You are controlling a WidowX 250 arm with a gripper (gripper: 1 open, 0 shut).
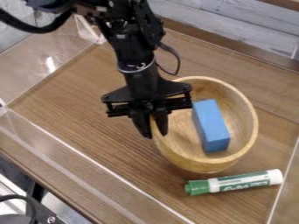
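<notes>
My gripper (pixel 155 122) is shut on the left rim of a wooden bowl (pixel 233 101), its fingertips partly hidden at the rim. A blue block (pixel 211 124) lies inside the bowl, toward the right. A green and white marker (pixel 233 183) lies on the wooden surface in front of the bowl, at the lower right.
The wooden floor (pixel 76 114) is clear to the left of the bowl. Clear plastic edging runs along the left and front, with cables at the lower left and a pale wall at the back.
</notes>
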